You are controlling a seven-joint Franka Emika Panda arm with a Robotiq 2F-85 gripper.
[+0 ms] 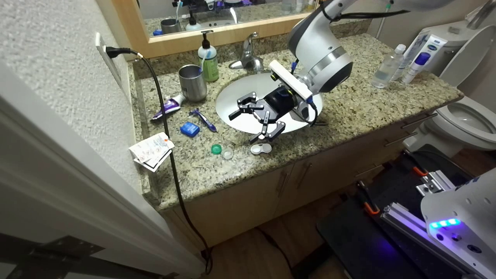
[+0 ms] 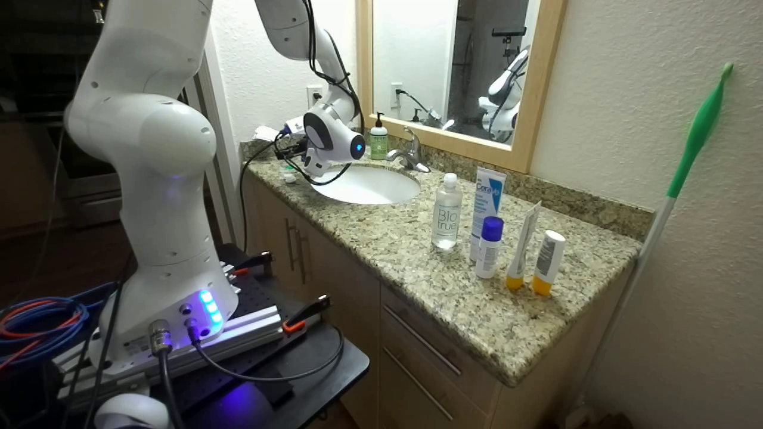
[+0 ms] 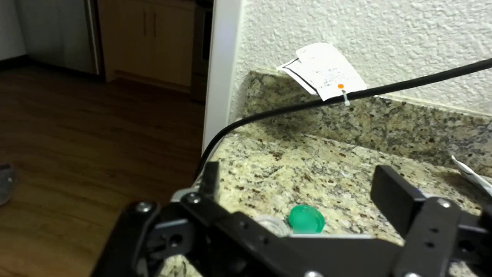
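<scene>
My gripper (image 1: 242, 127) hangs above the front left rim of the sink, its fingers wide apart and nothing between them. In the wrist view its black fingers (image 3: 399, 198) frame the counter. Below and left of it in exterior view 1 lie a green cap (image 1: 216, 148) and a clear round cap (image 1: 228, 154), side by side. A white contact lens case (image 1: 260, 148) rests close under the lower finger, near the counter's front. The wrist view shows the green cap (image 3: 306, 219) beyond the gripper body, with the clear cap (image 3: 273, 224) partly hidden by it.
A blue box (image 1: 189, 129), a purple razor (image 1: 203, 120), a toothpaste tube (image 1: 169, 107), a metal cup (image 1: 193, 83) and a soap bottle (image 1: 208, 59) stand or lie farther back. A black cable (image 1: 170, 153) crosses the left side. Bottles, including a clear one (image 2: 447, 212), occupy the right end.
</scene>
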